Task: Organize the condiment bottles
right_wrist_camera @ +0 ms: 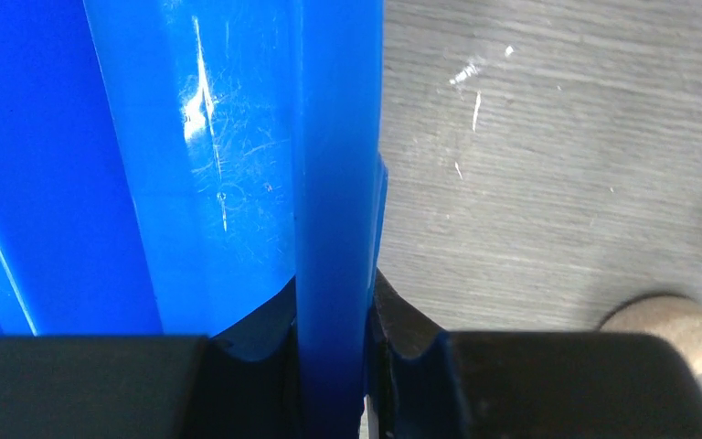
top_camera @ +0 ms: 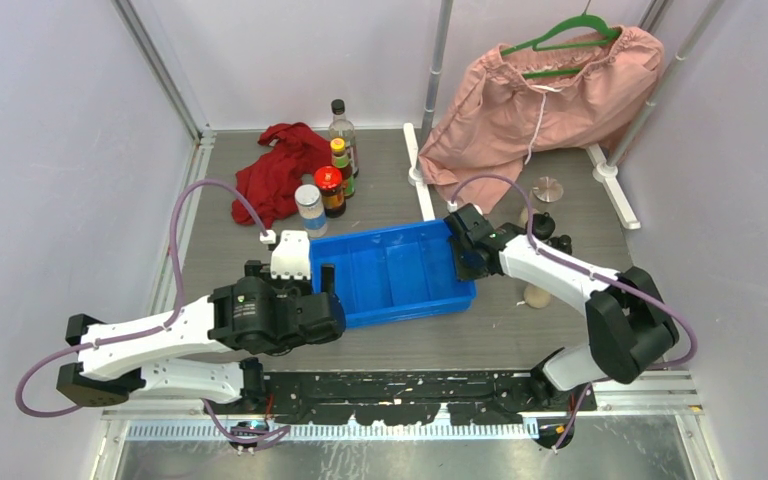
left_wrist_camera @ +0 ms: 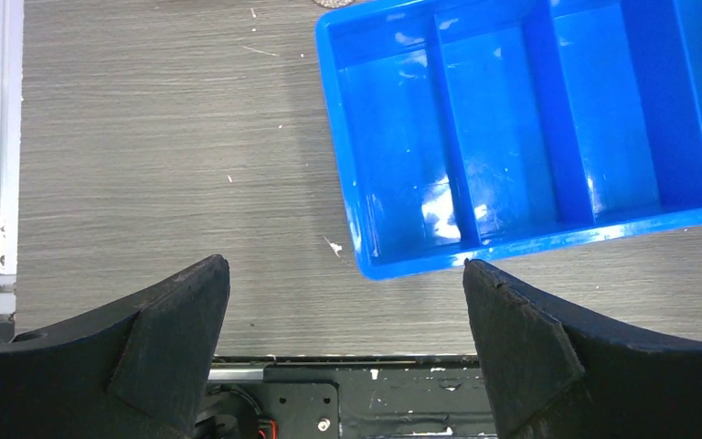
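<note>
The empty blue compartment tray (top_camera: 390, 315) lies in the middle of the table. My right gripper (top_camera: 465, 265) is shut on its right end wall (right_wrist_camera: 334, 183). My left gripper stands open over the tray's left end, nothing between its fingers. Behind the tray are a white-lidded jar (top_camera: 310, 208), a red-lidded jar (top_camera: 329, 185), a yellow-capped bottle (top_camera: 341, 165) and a tall clear bottle (top_camera: 342, 130). Right of the tray, several small round things (top_camera: 537, 295) stand, partly hidden by my right arm.
A red cloth (top_camera: 270, 170) lies at the back left. Pink shorts on a hanger (top_camera: 540, 100) hang at the back right from a stand with white feet (top_camera: 615, 200). The table left of the tray is clear.
</note>
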